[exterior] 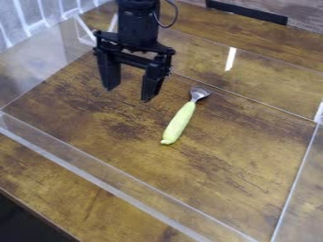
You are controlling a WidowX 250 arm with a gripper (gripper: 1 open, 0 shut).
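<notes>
My black gripper (131, 80) hangs over the left-middle of the wooden board, its two fingers spread open with nothing seen between them. To its right and lower lies a long pale yellow-green object (178, 123), like a corn cob, slanting from lower left to upper right. A small silvery piece (198, 94) is at its upper end; whether it is part of the same object I cannot tell.
Clear plastic walls (101, 174) border the wooden work area (240, 161). A white railing (25, 19) stands at the back left. The board around the pale object is otherwise clear.
</notes>
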